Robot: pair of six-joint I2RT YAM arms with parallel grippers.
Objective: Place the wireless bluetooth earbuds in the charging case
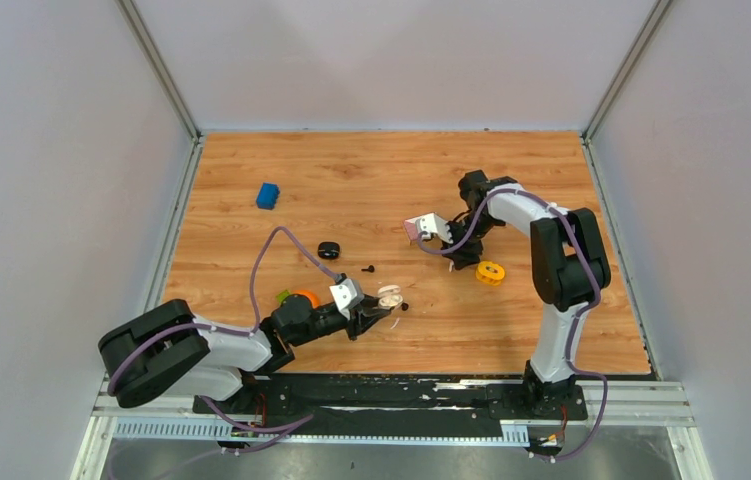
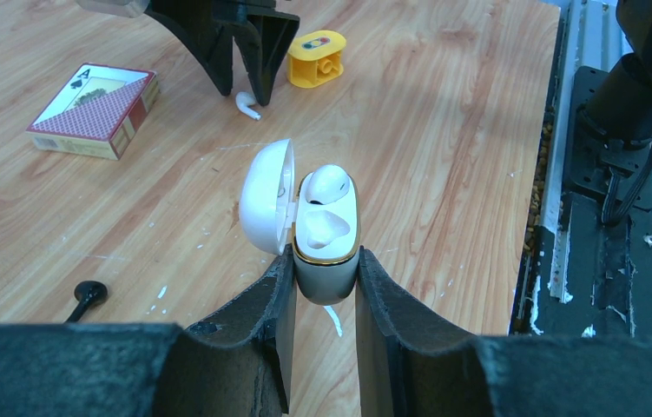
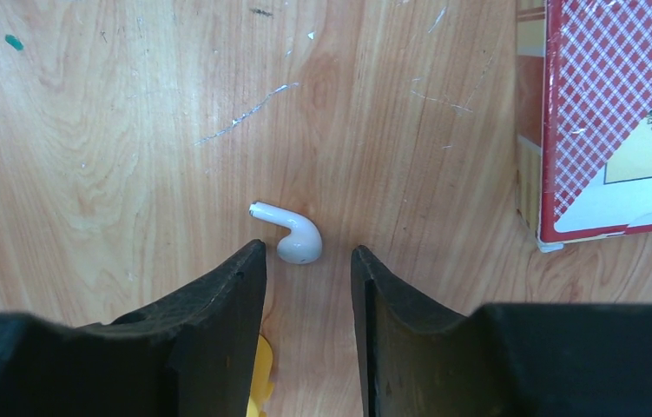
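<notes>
In the left wrist view, the white charging case point(image 2: 327, 228) is held upright with its lid swung open to the left. My left gripper is shut on its lower body. One earbud point(image 2: 328, 185) sits in the far slot; the near slot point(image 2: 324, 229) is empty. A second white earbud point(image 3: 299, 241) lies on the wood, its stem pointing up and left in the right wrist view. My right gripper is part open, its fingers on either side of that earbud's bulb, with gaps showing on both sides.
A playing-card box point(image 3: 622, 122) lies close to the right gripper. The yellow block point(image 1: 490, 273) sits just beside it. Small black pieces point(image 1: 368, 268), a black round object point(image 1: 329, 250) and a blue block point(image 1: 268, 195) lie farther left. Between the two grippers the table is mostly bare.
</notes>
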